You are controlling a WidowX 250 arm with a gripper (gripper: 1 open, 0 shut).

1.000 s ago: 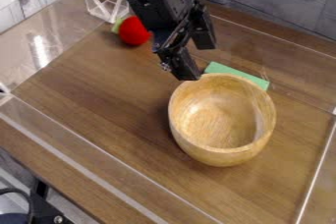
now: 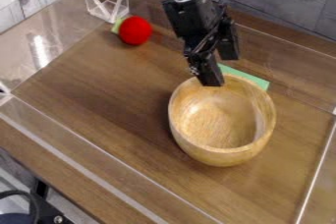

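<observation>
My gripper hangs over the wooden table, just above the back left rim of a large wooden bowl, pointing down; whether its fingers are open or shut cannot be made out. The bowl looks empty. A red round object lies at the back left, left of my arm. A pale green flat item lies behind the bowl, partly hidden by it and by the gripper.
A clear plastic holder stands at the back left, with something green beside the red object. A grey wall bounds the table behind. The table's left and front left are clear.
The arm and gripper have shifted to the right and slightly towards the front, showing more of the red object. The bowl and other objects look unmoved.
</observation>
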